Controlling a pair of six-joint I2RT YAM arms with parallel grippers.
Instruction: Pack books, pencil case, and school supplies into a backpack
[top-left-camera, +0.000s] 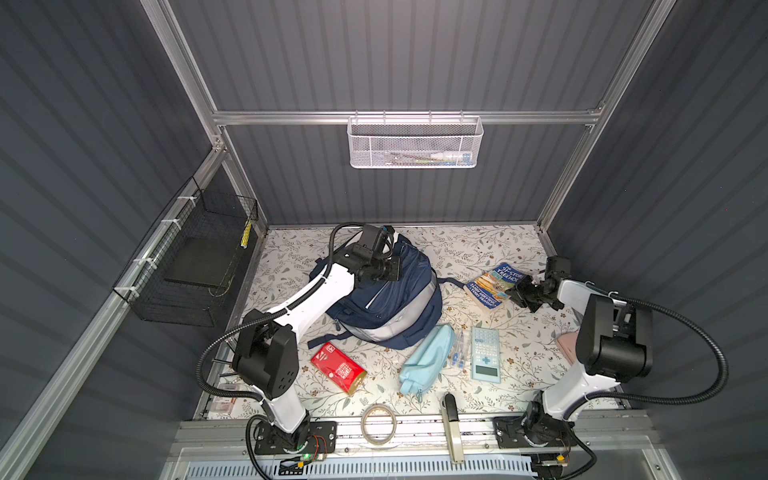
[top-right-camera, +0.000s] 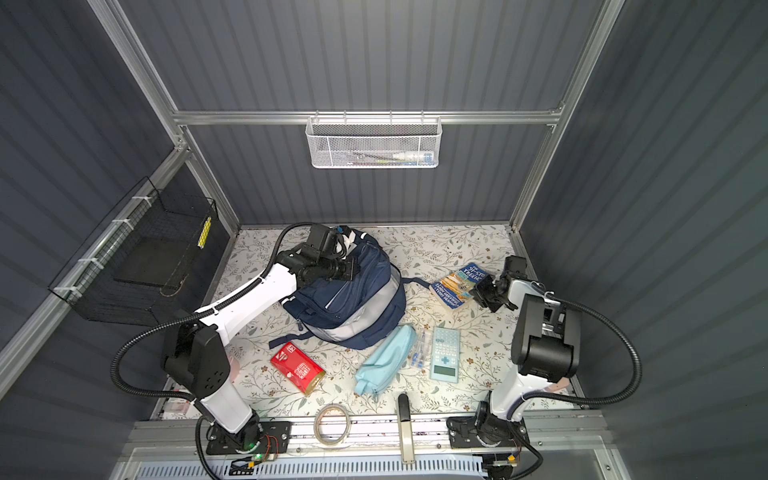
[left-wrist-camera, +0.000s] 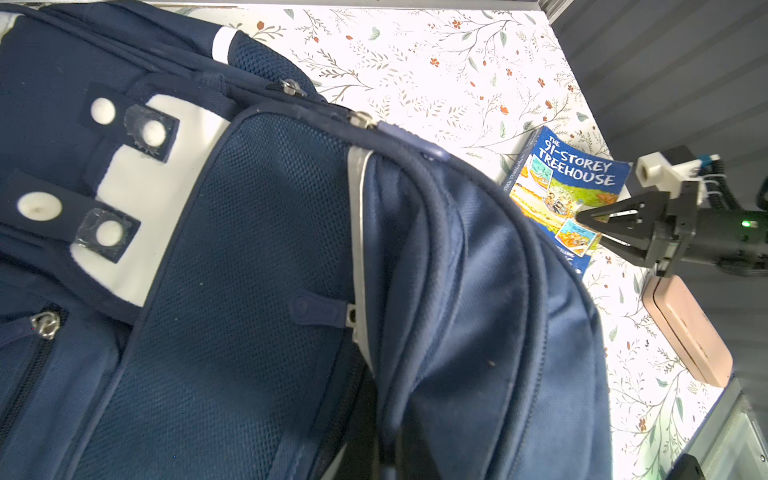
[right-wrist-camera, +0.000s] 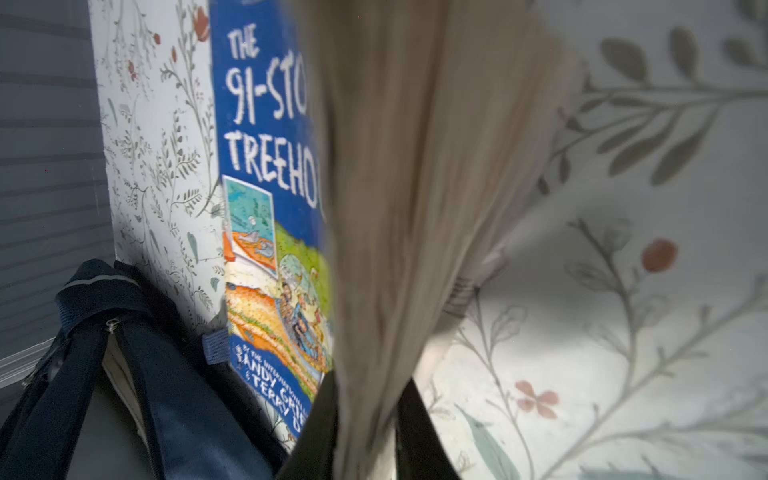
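A blue illustrated book, "The 91-Storey Treehouse" (left-wrist-camera: 577, 166) (top-left-camera: 488, 292), lies right of the backpack. My right gripper (top-left-camera: 516, 296) is shut on the book's right side. Up close, its fanned page edges (right-wrist-camera: 432, 160) run down between the fingers, hiding part of the cover. The navy backpack (left-wrist-camera: 480, 336) (top-left-camera: 420, 276) fills most of the left wrist view. Its piped edge folds in between the dark fingers of my left gripper, shut on it at the bottom of that view.
In front of the backpack are a red packet (top-left-camera: 338, 368), a light-blue pencil case (top-left-camera: 428, 360), pens (top-left-camera: 458, 350) and a pale-blue calculator (top-left-camera: 485, 354). A pink case (left-wrist-camera: 688, 329) lies by the right arm. Floor behind the book is clear.
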